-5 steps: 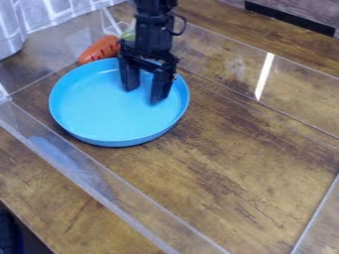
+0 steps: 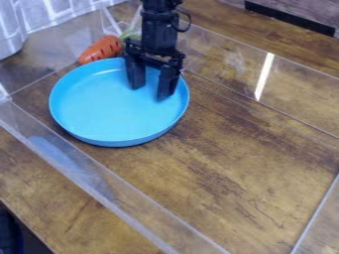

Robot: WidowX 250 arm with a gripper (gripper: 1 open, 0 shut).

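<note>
My black gripper [image 2: 151, 73] reaches down from the top centre over the back part of a blue plate [image 2: 117, 111], its two dark fingers apart and low at the plate's surface. I see nothing clearly between them. An orange carrot-like object [image 2: 101, 50] lies just behind the plate on the left, with something pale green beside it, partly hidden by the arm.
A clear plastic wall [image 2: 93, 182] runs along the left, and another edge shows at the right. The wooden table [image 2: 225, 179] is bare to the right and front of the plate. A white object [image 2: 11, 25] stands at the top left.
</note>
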